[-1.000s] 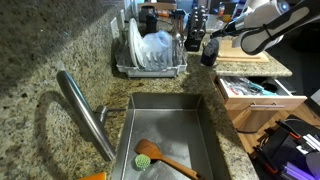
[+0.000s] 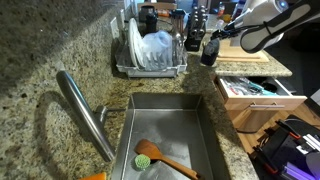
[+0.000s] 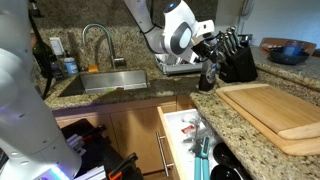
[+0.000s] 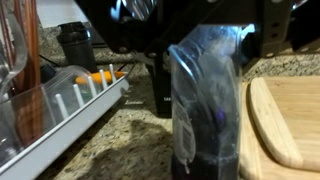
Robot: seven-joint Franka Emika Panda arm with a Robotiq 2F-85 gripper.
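A clear bottle or jar with dark contents [image 4: 205, 115] fills the middle of the wrist view, upright below the dark gripper. The gripper is shut on its upper part, though the fingertips are mostly hidden. In the first exterior view the dark bottle [image 2: 210, 52] stands at the counter just right of the dish rack, under the gripper [image 2: 214, 38]. The second exterior view shows the bottle [image 3: 208, 76] below the gripper [image 3: 210, 60], beside the knife block. Whether its base touches the counter is hard to tell.
A white dish rack [image 2: 152, 71] with plates stands left of the bottle. Wooden cutting boards [image 3: 270, 108] and a knife block [image 3: 236, 62] lie to its other side. An open drawer [image 3: 188, 128] juts out below. The sink [image 2: 170, 125] holds a wooden spoon [image 2: 172, 161] and a green scrubber.
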